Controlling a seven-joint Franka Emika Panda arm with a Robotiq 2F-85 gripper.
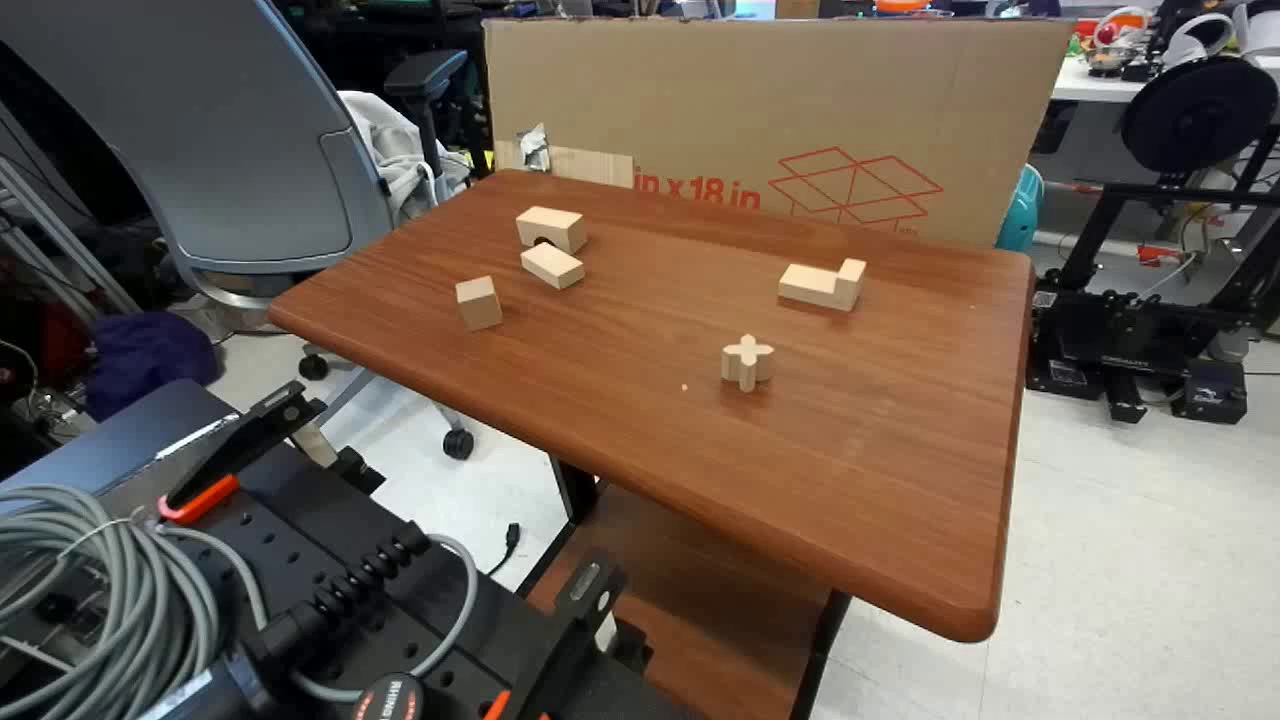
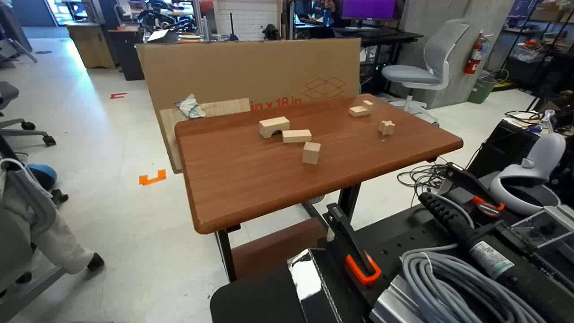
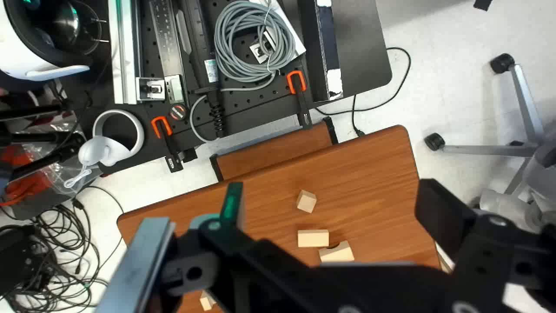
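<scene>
Several pale wooden blocks lie apart on a brown table (image 1: 600, 360). A cube (image 1: 479, 304) is nearest the front left; behind it a flat rectangular block (image 1: 553, 265) lies close to an arch block (image 1: 552, 226). Toward the right are an L-shaped arrangement (image 1: 822, 286), perhaps one piece or two, and a small cross-shaped block (image 1: 747, 362) standing upright. My gripper shows only in the wrist view, open and high above the table, its fingers (image 3: 232, 206) wide apart. Nothing is between them at their height; the cube (image 3: 306, 201) appears far below in the gap.
A cardboard sheet (image 1: 768, 108) stands along the table's far edge. In front is a black bench (image 3: 250, 112) with coiled grey cable (image 3: 255, 41) and orange-handled clamps (image 3: 297, 83). The table's near right area is clear.
</scene>
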